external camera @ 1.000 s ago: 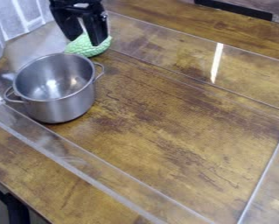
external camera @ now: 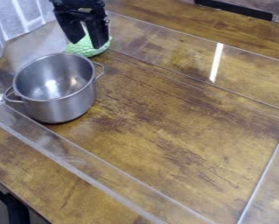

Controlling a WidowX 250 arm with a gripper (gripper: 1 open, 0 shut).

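Note:
My black gripper [external camera: 86,35] hangs at the upper left, its fingers pointing down over a crumpled green cloth [external camera: 80,49] on the table, just behind the steel pot. Whether the fingers are open or shut, or touch the cloth, I cannot tell. The steel pot [external camera: 56,104] with two side handles stands at the left, its inside looking empty.
The wooden table [external camera: 177,131] is bare across the middle and right, with clear plastic edges crossing it. A white curtain-like sheet [external camera: 9,21] is at the top left corner.
The gripper has shifted slightly. The pot has stayed in place.

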